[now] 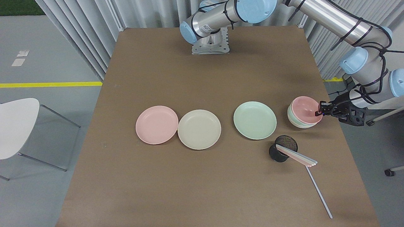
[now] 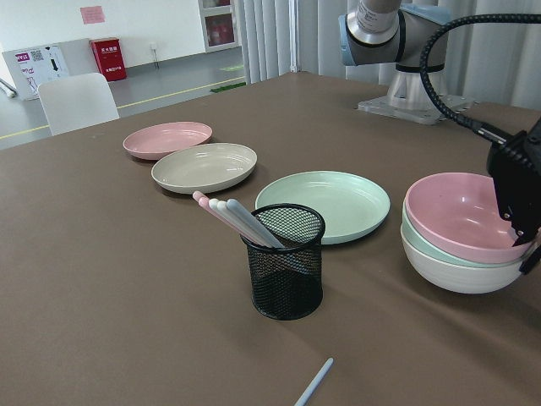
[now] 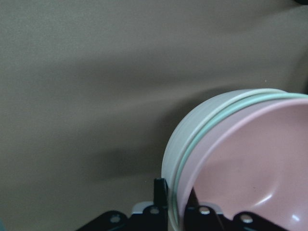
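A stack of three bowls, pink inside mint and white, sits at the table's right edge beside the mint plate. The black gripper is shut on the rims of the stack's side, as the wrist view shows. A pink plate and a cream plate lie in a row to the left. Whether the stack is lifted off the table is hard to tell.
A black mesh cup holds several pale sticks near the front right, with another stick lying on the table. The middle back and front left are clear. A chair stands left.
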